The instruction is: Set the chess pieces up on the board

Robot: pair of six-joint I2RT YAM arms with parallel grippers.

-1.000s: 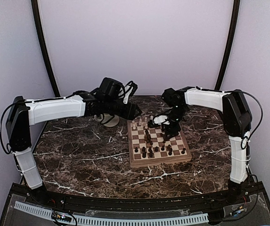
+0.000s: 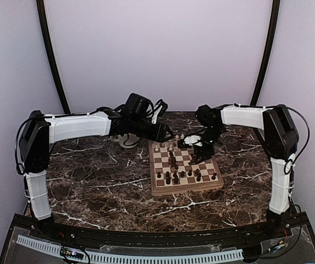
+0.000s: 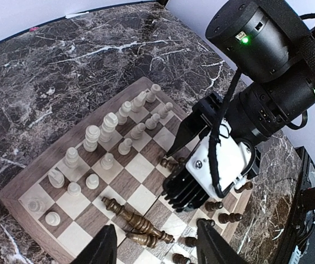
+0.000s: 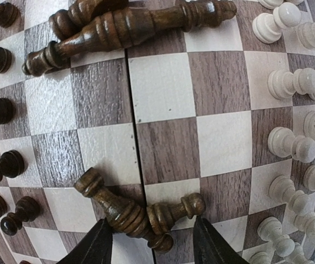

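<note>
On the wooden chessboard [image 2: 170, 191], white pieces [image 3: 92, 137] stand in rows on the far side, and dark pieces [image 2: 182, 174] stand along the near side. In the middle of the board a long brown piece [image 3: 139, 221] lies beside a shorter one [image 3: 142, 240]. My left gripper hovers above this pair, open and empty. Two further brown pieces [image 4: 120, 209] [image 4: 175, 212] lie touching each other. Right over them my right gripper has its fingers spread, one on each side; neither piece is visibly gripped.
A pale round container [image 2: 127, 141] stands left of the board, partly behind the left arm. My right arm [image 3: 267, 104] reaches across the board's right side, close to the left gripper. The marble table [image 2: 108, 181] is otherwise clear in front and at left.
The left gripper has moved right, over the board. My right arm has shifted slightly right, with its gripper still low over the board. The visible pieces look unmoved.
</note>
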